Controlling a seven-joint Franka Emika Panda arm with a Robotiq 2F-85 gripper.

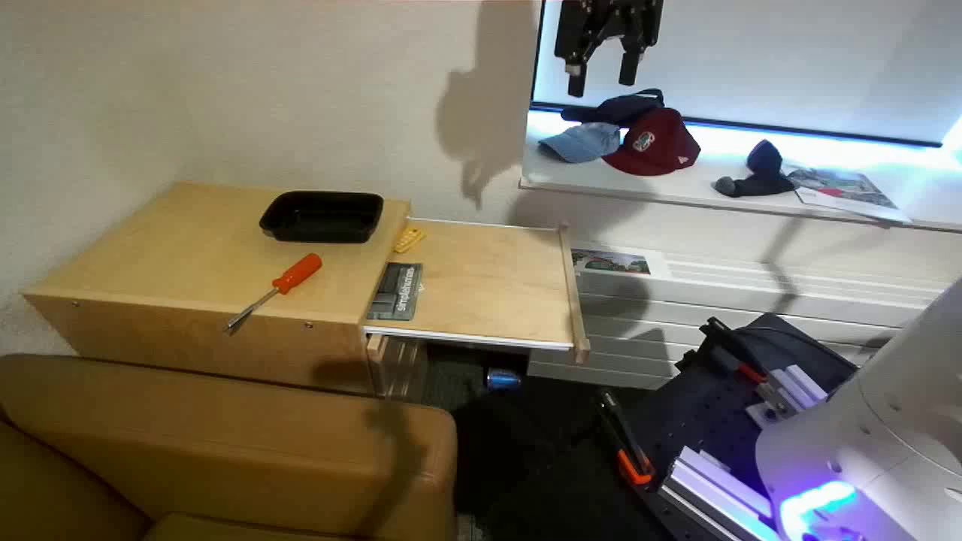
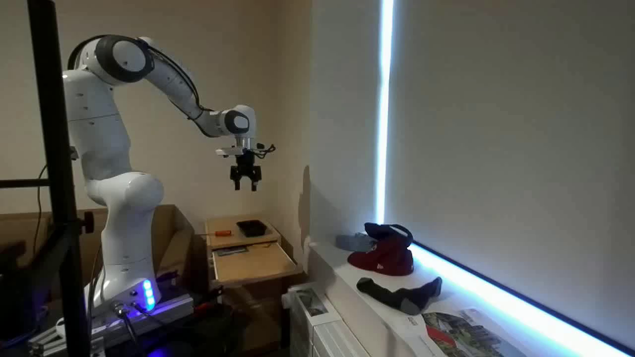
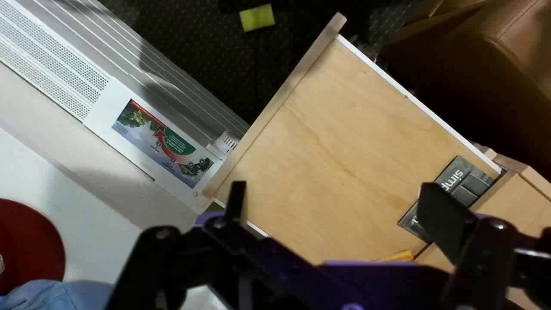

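My gripper (image 1: 602,84) is open and empty, high above the furniture and in front of the window blind. In the wrist view its two dark fingers stand wide apart over a pulled-out wooden drawer (image 3: 330,155). Inside that drawer lie a dark printed packet (image 1: 394,291) and a small yellow item (image 1: 408,240), both close to the cabinet side. On the wooden cabinet (image 1: 180,243) rest a black tray (image 1: 322,217), which looks empty, and a screwdriver (image 1: 295,273) with an orange-red handle. The screwdriver's tip points toward the cabinet's front edge.
Caps, including a maroon one (image 2: 384,256), a dark sock (image 2: 405,295) and a printed sheet (image 1: 849,192) lie on the windowsill. Below it runs a white radiator (image 3: 170,103). A brown sofa (image 1: 225,442) stands before the cabinet. Most of the drawer floor is bare.
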